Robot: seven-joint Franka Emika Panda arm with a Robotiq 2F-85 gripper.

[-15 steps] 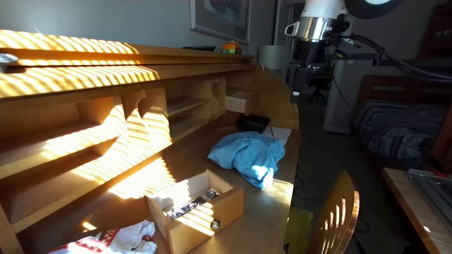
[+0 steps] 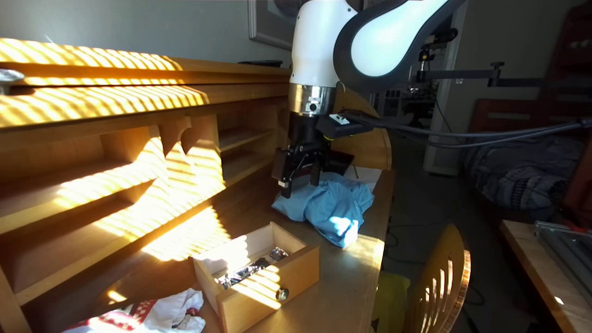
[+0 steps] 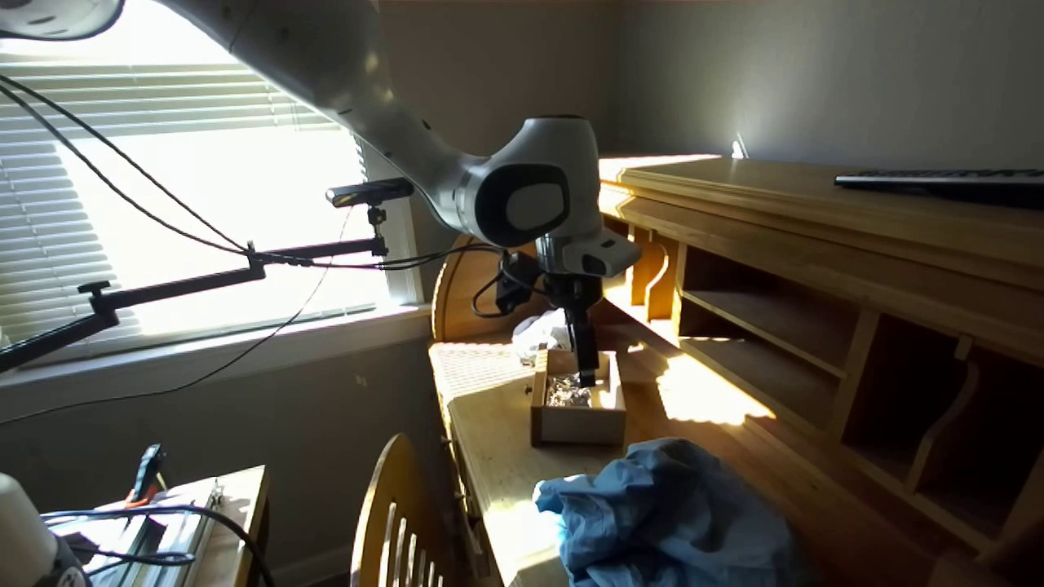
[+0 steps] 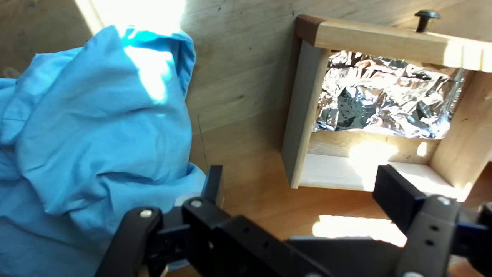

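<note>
My gripper is open, its fingers wide apart and nothing held. In exterior view 1 it hangs above the desk, in front of the back part of a crumpled blue cloth (image 2: 338, 208). The wrist view puts the cloth (image 4: 106, 138) at left, its edge close to the left finger. To the right lies a small wooden drawer (image 4: 300, 115), resting loose on the desk with its knob toward the front edge. Crinkled foil (image 4: 387, 97) covers part of its floor; the strip nearest my gripper is bare.
A white and red cloth (image 2: 150, 313) lies beyond the drawer. Desk cubbies (image 3: 763, 318) line the back, with a ledge above. A wooden chair (image 2: 444, 277) stands at the front edge. Bare desktop (image 4: 235, 87) separates the blue cloth and drawer.
In exterior view 1 the arm has come left and down, from beyond the desk's far right end to above the blue cloth. The cloth and drawer look unmoved.
</note>
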